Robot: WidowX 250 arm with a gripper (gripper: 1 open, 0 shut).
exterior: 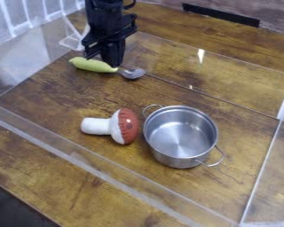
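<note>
My dark gripper (103, 49) is at the top left, low over a pale yellow-green object (92, 65) with a metal spoon-like end (131, 73). The gripper looks shut, with nothing visible between its fingers; whether it touches the object below is unclear. A toy mushroom (113, 126) with a white stem and red cap lies on its side in the lower middle. Just right of it stands an empty steel pot (180, 136) with two handles.
The wooden table (61, 164) has clear barriers along its sides. Free wood shows at the left middle and right of the spoon-like object.
</note>
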